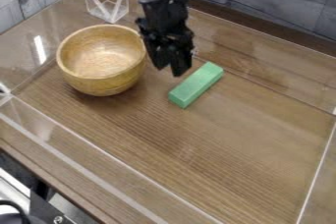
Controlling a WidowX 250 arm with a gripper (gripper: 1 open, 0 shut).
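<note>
A black gripper [175,63] hangs from the top centre of the camera view, its fingers apart and nothing visible between them. It is just right of a yellow bowl [100,55] and above-left of a green rectangular block [196,84] lying on the wooden table.
The wooden table [210,159] is clear in front and to the right. A clear plastic stand [108,2] stands at the back left, behind the bowl. A white edge runs along the far right.
</note>
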